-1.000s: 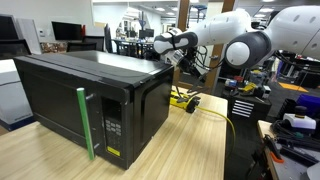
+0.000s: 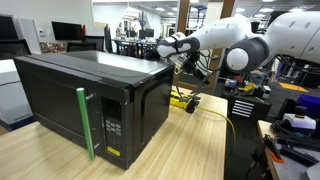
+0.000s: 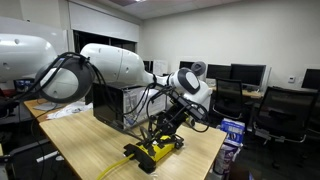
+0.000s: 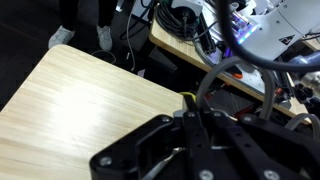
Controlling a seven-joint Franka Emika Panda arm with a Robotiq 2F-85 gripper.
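Note:
In exterior view 2, a yellow object [image 3: 170, 147] with black parts lies on the wooden table. My gripper [image 3: 155, 143] reaches down towards it from above and is shut, but not on it, though the dark fingertips blend with the black parts. Exterior view 1 shows the same yellow object [image 2: 179, 98] beyond the microwave, with a yellow cable trailing away from it. The wrist view has my gripper dark against the table, with only a speck of yellow near its tips.
A large black microwave [image 2: 75, 105] with a green strip takes up the near left of the table. Bare wooden tabletop [image 4: 85, 110] is clear beside the gripper. Coiled black cables [image 4: 180, 20] lie on another table, and office chairs [image 3: 285, 115] stand beyond.

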